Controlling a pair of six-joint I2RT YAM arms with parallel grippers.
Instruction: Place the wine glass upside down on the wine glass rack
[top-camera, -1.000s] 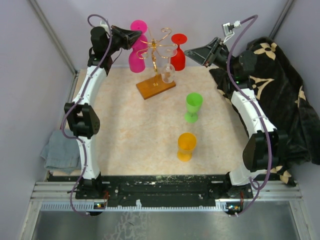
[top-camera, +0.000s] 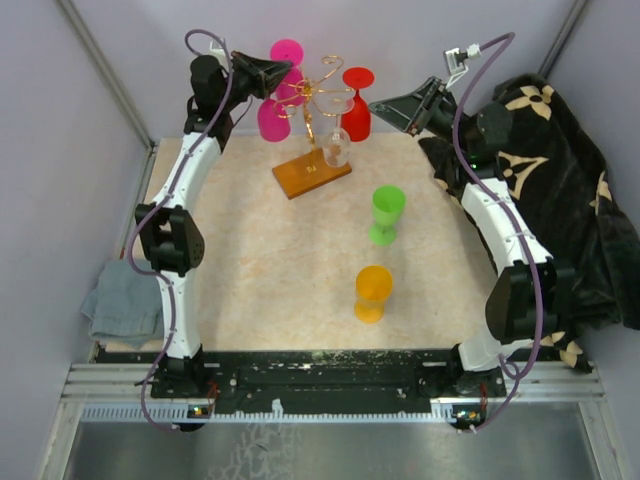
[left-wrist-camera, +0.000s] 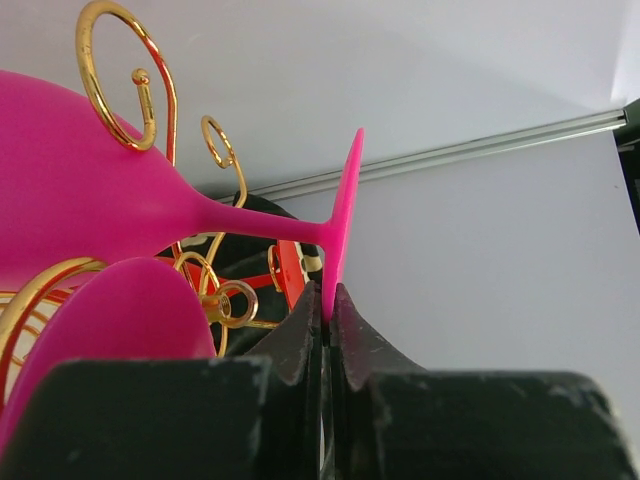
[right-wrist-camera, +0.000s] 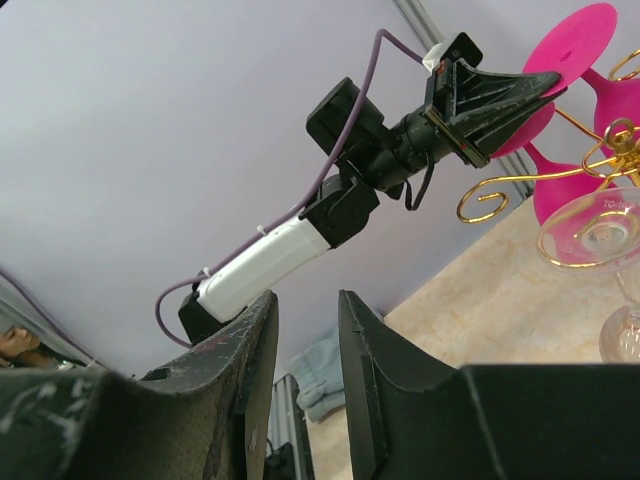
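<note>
At the gold rack (top-camera: 310, 88) on its wooden base (top-camera: 295, 177), my left gripper is shut on the foot of a pink wine glass (left-wrist-camera: 250, 221), held bowl-down with its stem among the gold hooks. A second pink glass (left-wrist-camera: 120, 340) hangs beside it. A red glass (top-camera: 356, 110) and a clear glass (right-wrist-camera: 625, 328) also hang upside down on the rack. My right gripper stands open and empty, to the right of the rack in the top view.
A green goblet (top-camera: 388, 208) and an orange goblet (top-camera: 373, 288) stand upright on the table. A dark patterned cloth (top-camera: 600, 270) covers the right side, and a blue cloth (top-camera: 120, 305) lies at the left. The table's middle left is clear.
My left gripper has shifted slightly right toward the rack with the pink glass in it. The right arm has not visibly moved.
</note>
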